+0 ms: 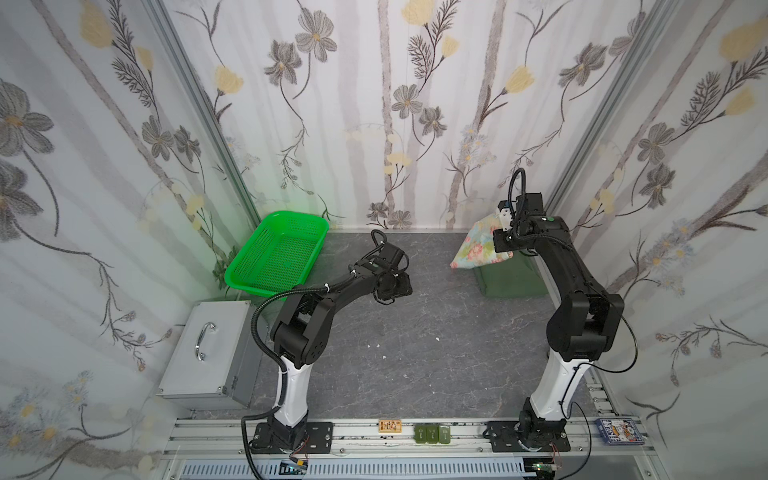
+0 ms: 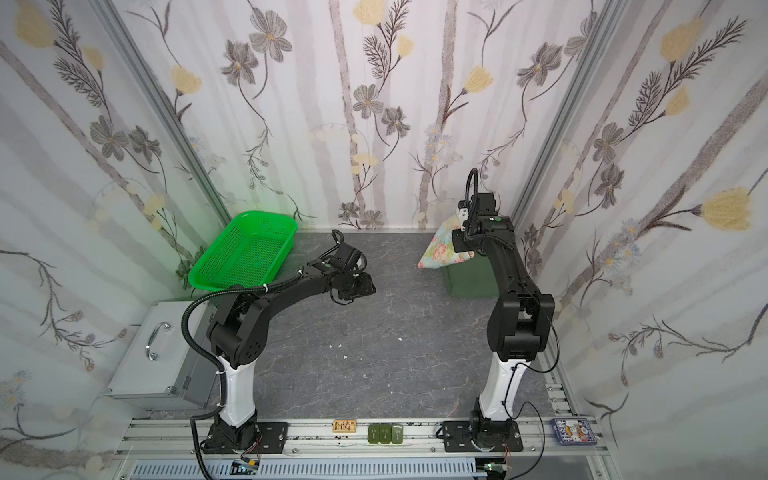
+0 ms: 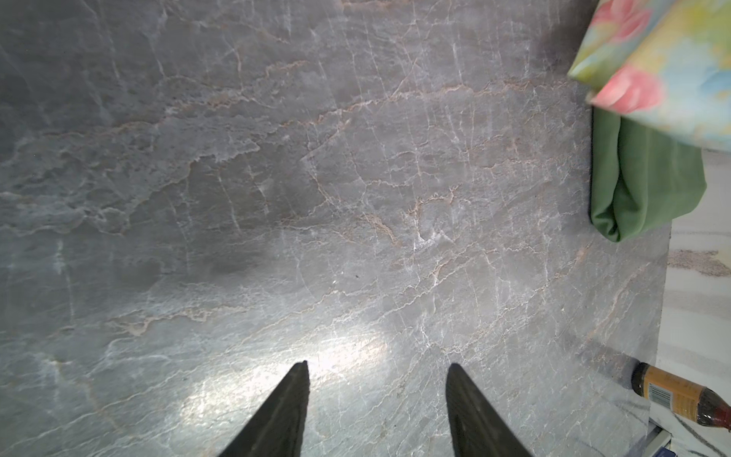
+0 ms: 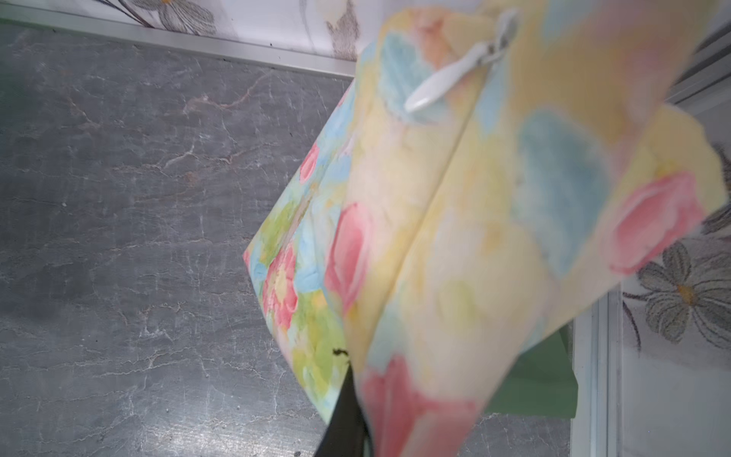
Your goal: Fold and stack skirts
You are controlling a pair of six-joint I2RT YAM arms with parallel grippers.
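Observation:
A pastel floral skirt hangs tilted from my right gripper, lifted over a folded green skirt at the back right. In the right wrist view the floral cloth, with a white tab, fills most of the picture and largely hides the fingertips; the gripper is shut on it. My left gripper is open over bare table left of the skirts, nothing between its fingers.
An empty green basket stands at the back left, with a metal case in front of it. The table's middle is clear. A bottle shows in the left wrist view.

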